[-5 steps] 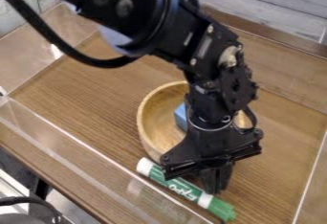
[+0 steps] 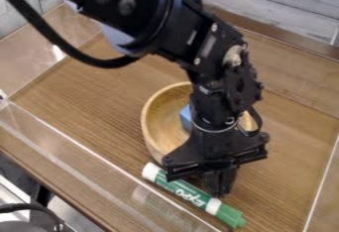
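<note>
The black gripper (image 2: 220, 182) hangs low over the table front, shut, its tips just behind a green and white tube (image 2: 195, 195) with lettering, which lies diagonally on the wood. Whether the tips touch the tube is unclear. Behind the gripper sits a yellow-tan bowl (image 2: 162, 114) with a blue object (image 2: 188, 115) inside, both partly hidden by the arm.
The wooden table (image 2: 93, 97) is clear to the left of the bowl and to the right. A clear plastic edge runs along the front left, with a dark cable at the lower left corner. A pale wall stands behind.
The arm has shifted very slightly; the tube and bowl look unmoved.
</note>
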